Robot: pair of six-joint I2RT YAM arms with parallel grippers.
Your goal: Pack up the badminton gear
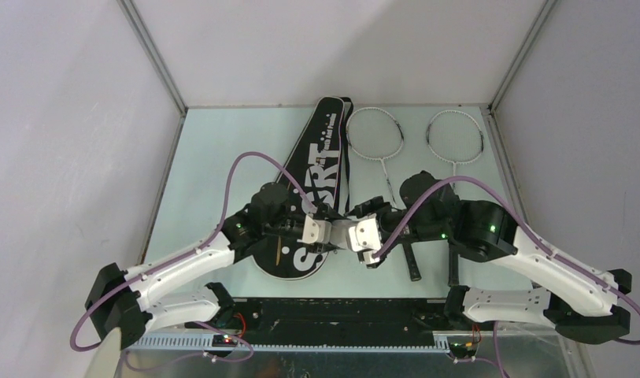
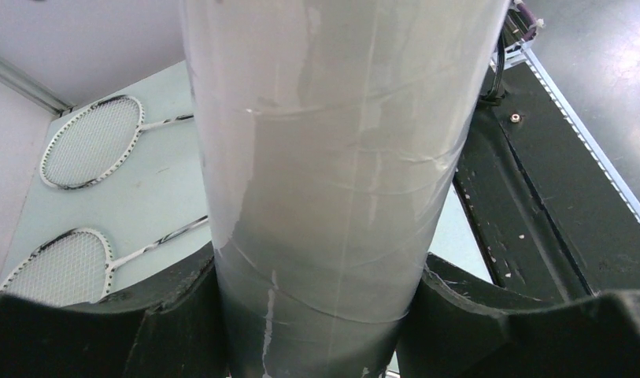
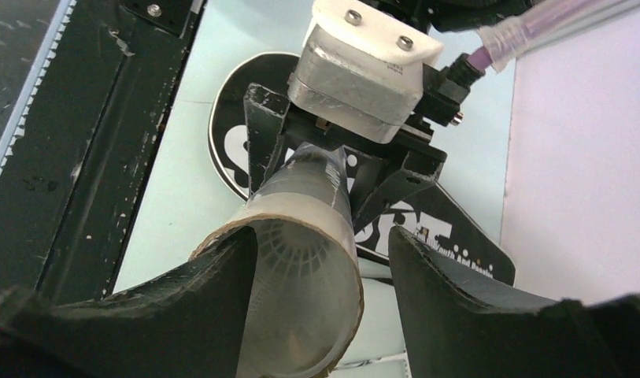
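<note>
A translucent shuttlecock tube [image 2: 324, 173] is held upright-to-tilted between the fingers of my left gripper, filling the left wrist view. In the right wrist view its end [image 3: 293, 299], closed by a translucent lid, sits at the fingers of my right gripper, which stands part open, one finger overlapping the rim. In the top view both grippers meet over the black badminton bag [image 1: 308, 142], which lies on the light table. Two white rackets [image 1: 383, 157] lie side by side to the bag's right.
Walls [image 1: 340, 55] bound the table at the back and sides. The table's left part [image 1: 214, 157] is clear. A dark rail [image 1: 340, 315] runs along the front edge.
</note>
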